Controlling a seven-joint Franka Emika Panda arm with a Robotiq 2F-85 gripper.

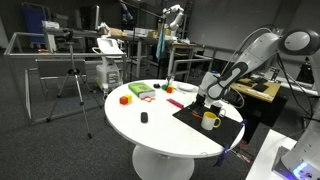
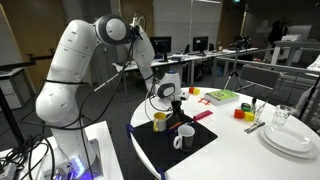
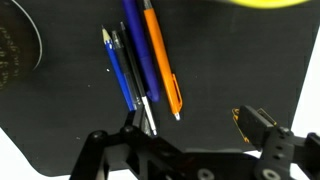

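In the wrist view several pens and pencils lie side by side on a black mat (image 3: 215, 75): a blue pencil (image 3: 118, 70), dark slim pens, a purple-blue pen (image 3: 141, 50) and an orange pen (image 3: 162, 60). My gripper is open above the mat, its fingers wide apart and nothing between them. The pens' lower ends point toward the gap. From the side, the gripper (image 2: 176, 109) hangs low over the mat, behind a yellow mug (image 2: 160, 121) and a white mug (image 2: 184, 139).
Part of a dark round cup interior (image 3: 15, 45) and a yellow rim (image 3: 268, 2) border the pens. White plates (image 2: 287, 141), a green box (image 1: 141, 88) and small coloured blocks (image 1: 125, 100) stand elsewhere on the white table (image 1: 160, 128). The table's front left is mostly clear.
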